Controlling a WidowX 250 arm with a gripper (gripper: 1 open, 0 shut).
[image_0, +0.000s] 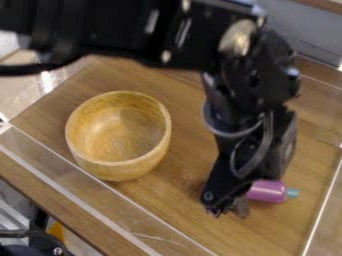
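Note:
A purple cylinder with a light blue tip (267, 191) lies on the wooden surface at the right, its left part hidden behind my black gripper (230, 196). The gripper hangs low over it, fingers pointing down at its left end. Its fingers look apart; whether they touch the cylinder is hard to tell.
A wooden bowl (118, 135) stands empty to the left of the gripper. The wooden table (160, 220) is clear in front. Its edges run along the lower left and right, with a grey wall at the back.

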